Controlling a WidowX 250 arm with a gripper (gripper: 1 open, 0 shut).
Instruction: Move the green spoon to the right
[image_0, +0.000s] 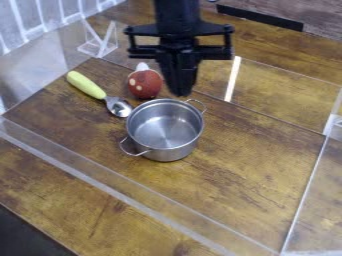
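The green-handled spoon lies on the wooden table at the left, its handle pointing up and left. Its metal bowl end rests close to the left side of the pot and appears uncovered. My black gripper hangs above the table, over the area just behind the pot and to the right of the spoon. No object shows in its grasp, and its fingers are closed together.
A silver pot with two side handles stands near the middle. Behind it sits a red round object, left of the gripper. Clear low walls edge the table. Bare wood stretches to the right of the pot.
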